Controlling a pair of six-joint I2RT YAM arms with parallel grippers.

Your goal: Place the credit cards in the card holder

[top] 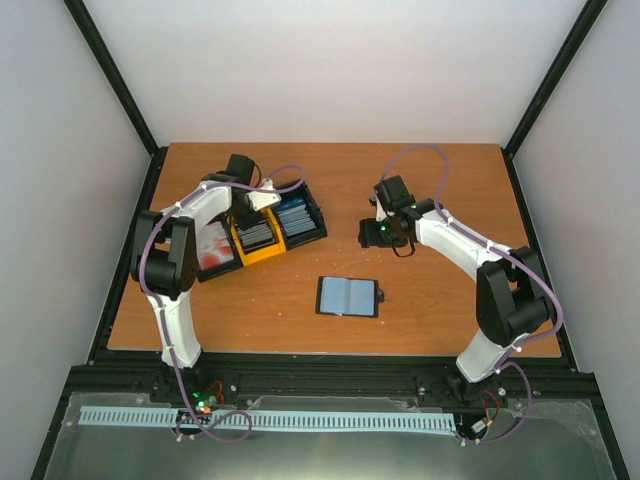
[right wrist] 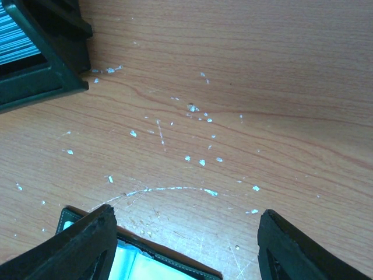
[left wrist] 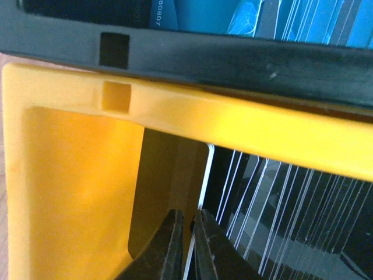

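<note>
In the left wrist view, upright dark cards with pale edges stand in the yellow bin (left wrist: 64,192). My left gripper is down in that bin, its fingertips closed around the pale edge of the leftmost black card (left wrist: 169,169). How deep they reach is hard to see. The card holder (top: 348,296) lies spread open on the table, pale blue inside with a black border; in the right wrist view only its upper part shows at the bottom. Over the table, right of the bins, my right gripper hangs open, nothing between its fingers.
On either side of the yellow bin are black bins, one with blue cards (top: 295,218) and one with red and white cards (top: 213,247). Scratches and pale flecks mark the wooden table (right wrist: 233,146). Free room lies between the bins and the card holder.
</note>
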